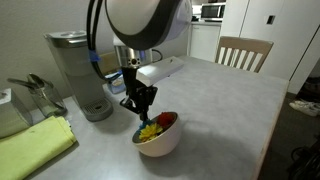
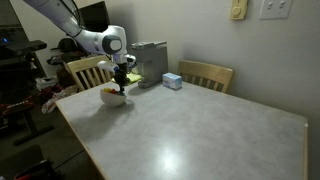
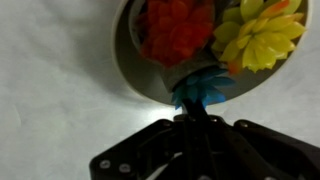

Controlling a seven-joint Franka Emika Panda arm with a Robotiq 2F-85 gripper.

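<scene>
A white bowl on the table leans to one side, its right rim higher than its left. Inside it are a yellow flower, a red flower and a blue flower. My gripper is shut, its tips right at the blue flower by the bowl's rim. Whether a thin petal is caught between the fingers cannot be made out. In exterior view 1 the gripper points down over the bowl's left side and partly hides the blue flower.
A yellow-green cloth lies to the left, with a glass container of utensils behind it. A tall grey appliance stands behind the bowl. The table has wide free room away from the bowl.
</scene>
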